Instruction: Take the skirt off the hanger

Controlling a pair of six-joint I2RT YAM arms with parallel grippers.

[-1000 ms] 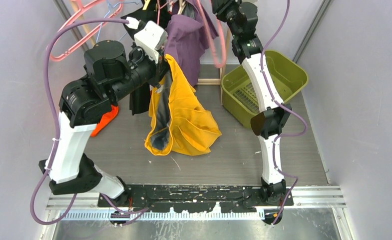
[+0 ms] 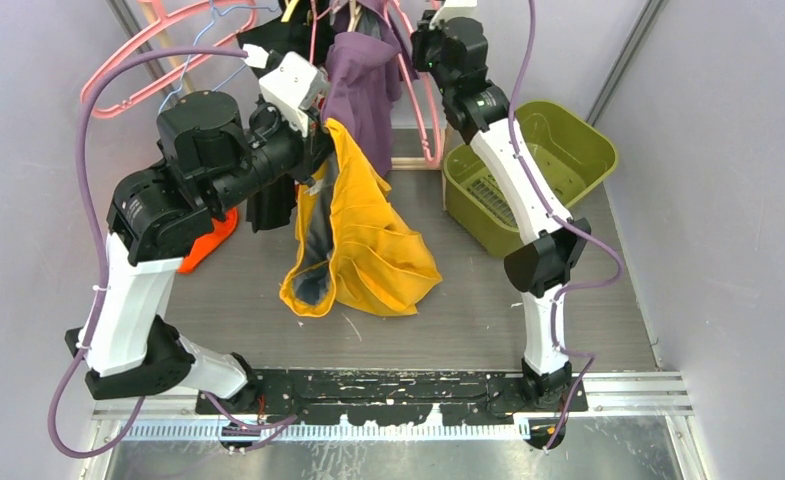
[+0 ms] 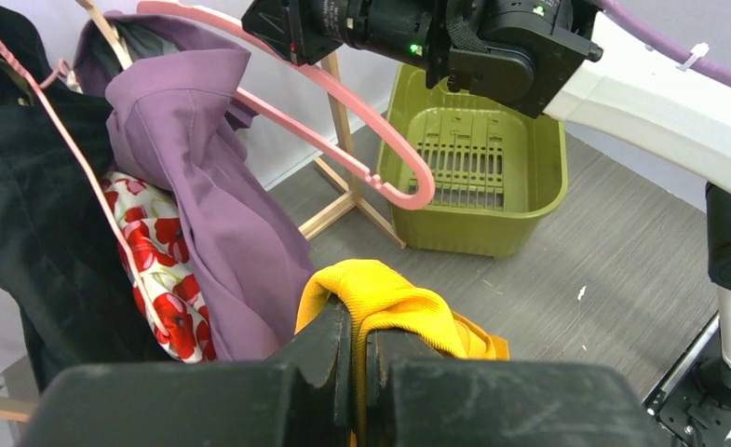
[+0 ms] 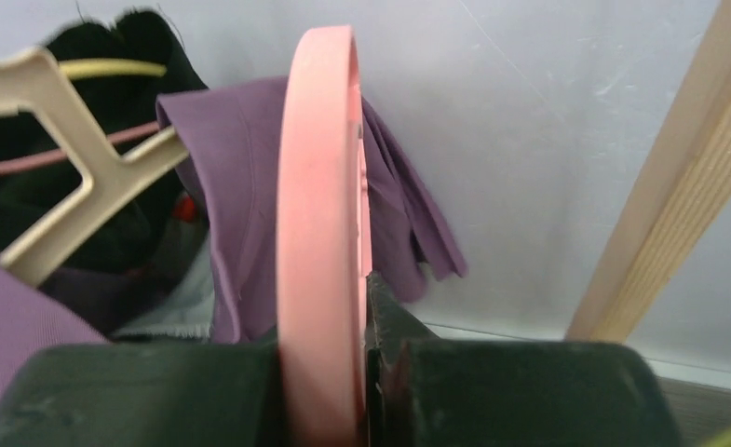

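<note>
The yellow skirt (image 2: 373, 250) with its grey lining (image 2: 318, 235) hangs down over the floor, free of any hanger that I can see. My left gripper is shut on its upper edge, yellow cloth (image 3: 380, 293) pinched between the fingers. At the upper middle, near the rack, is my right gripper. A pink hanger (image 4: 319, 214) fills the middle of the right wrist view and runs down across that gripper's fingers. It hides the left finger, so whether the fingers grip it does not show. No cloth hangs on this part of the hanger.
Purple (image 3: 180, 168), black (image 3: 26, 223) and red-flowered (image 3: 161, 256) garments crowd the rack to the left. An olive basket (image 2: 598, 150) stands at the right, apparently empty. Something orange (image 2: 208, 240) lies on the floor at the left. Floor in front is clear.
The right gripper has shifted left, and the pink hanger near it has swung. The left gripper, holding the skirt, moved slightly left.
</note>
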